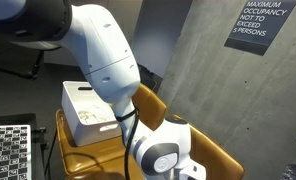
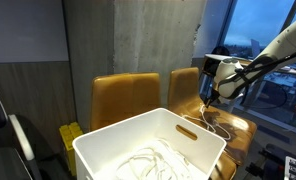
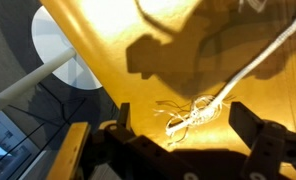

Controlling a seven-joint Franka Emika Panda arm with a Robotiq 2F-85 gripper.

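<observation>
A white rope (image 3: 250, 66) lies on the tan leather seat (image 3: 113, 28) in the wrist view, its frayed end (image 3: 195, 115) spread between and just beyond my fingers. Open, with nothing held, my gripper points down over that frayed end. Its dark fingers (image 3: 115, 135) stand either side of it. In exterior view 2 the rope (image 2: 210, 123) trails over the far seat beneath the arm. A white bin (image 2: 148, 140) holds more white rope (image 2: 156, 160). Exterior view 1 hides the gripper's fingertips behind the white arm.
Several tan chairs (image 2: 123, 90) stand in a row against the concrete wall (image 1: 223, 85). A white round disc and bar (image 3: 50, 48) lie at the seat's edge in the wrist view. A checkered board (image 1: 10, 150) sits at the lower left of exterior view 1.
</observation>
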